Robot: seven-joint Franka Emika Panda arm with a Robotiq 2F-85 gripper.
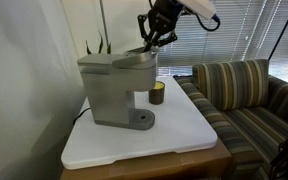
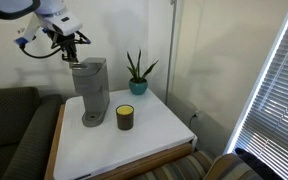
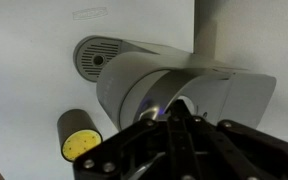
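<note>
The grey coffee maker [image 1: 111, 92] stands on a white tabletop, its drip tray [image 3: 97, 60] empty in the wrist view. At the front of its top, my gripper [image 1: 148, 46] points down with its fingertips at the lid area. In the wrist view, the fingers [image 3: 175, 108] are together over the machine's head, beside a curved grey rim [image 3: 196, 90]. My gripper [image 2: 75, 61] is shut, and nothing shows between its fingers. Whether the fingertips touch the lid is hard to tell. A dark mug [image 1: 157, 95] with a yellow inside stands beside the machine.
A potted plant [image 2: 138, 77] stands at the table's back corner. Beyond the table is a striped sofa [image 1: 231, 85]. The tabletop [image 1: 189, 130] is clear in front of the coffee maker and mug.
</note>
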